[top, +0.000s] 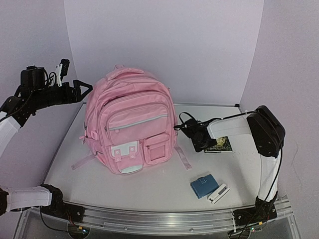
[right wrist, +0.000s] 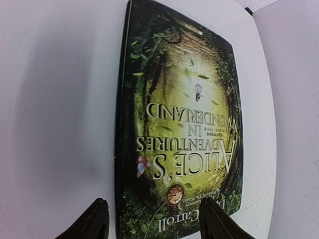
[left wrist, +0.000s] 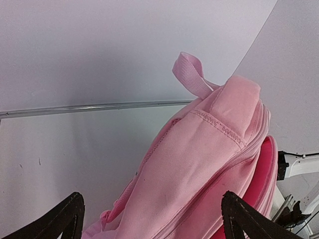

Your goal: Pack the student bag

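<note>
The pink backpack [top: 137,122] stands upright on the table, left of centre. From the left wrist view its top and side show, with a gap along the backpack's zip [left wrist: 266,184]. My left gripper is open beside the upper left of the bag, nothing between its fingers. A dark green Alice's Adventures in Wonderland book [right wrist: 192,124] lies flat on the right, partly covered by my arm in the top view. Over the lower end of its cover is my right gripper, fingers apart and empty; whether it touches the book I cannot tell.
Near the front right lie a blue wallet-like case [top: 204,185] and a white stapler-like item [top: 218,193], close together. Walls enclose the table [top: 99,191] at the back and sides. In front of the bag the surface is clear, apart from its straps at either side.
</note>
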